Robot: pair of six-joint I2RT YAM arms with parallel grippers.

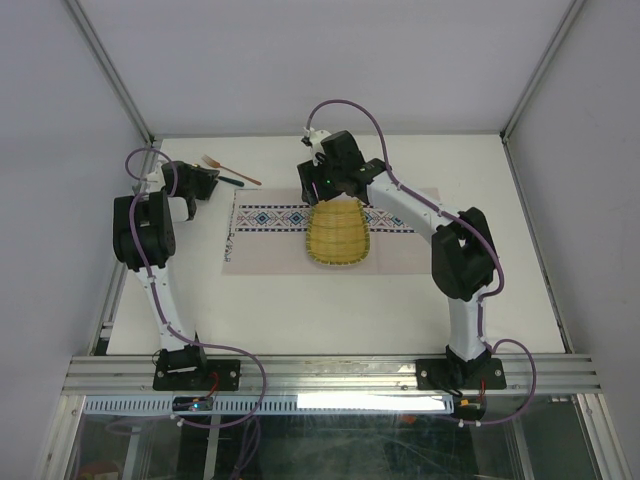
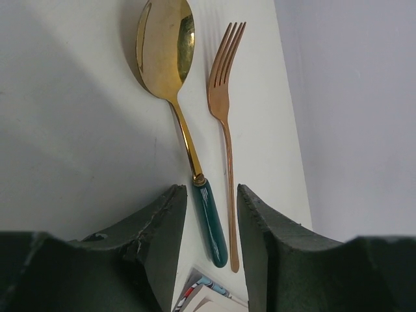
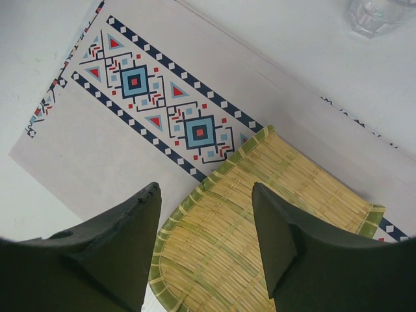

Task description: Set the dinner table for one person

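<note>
A gold spoon [image 2: 165,52] with a dark green handle [image 2: 209,218] lies on the white table in the left wrist view, with a copper fork [image 2: 221,94] beside it. My left gripper is low at the spoon's handle, fingers apart on either side of it, open. My right gripper hangs open over a woven yellow tray [image 3: 305,188], which lies on a patterned placemat [image 3: 104,136]. In the top view the fork [image 1: 238,172] and spoon lie left of the placemat's back corner.
A clear glass [image 3: 377,14] stands on the table behind the placemat in the right wrist view. The front of the table [image 1: 300,315] is bare. Walls border the sides and back.
</note>
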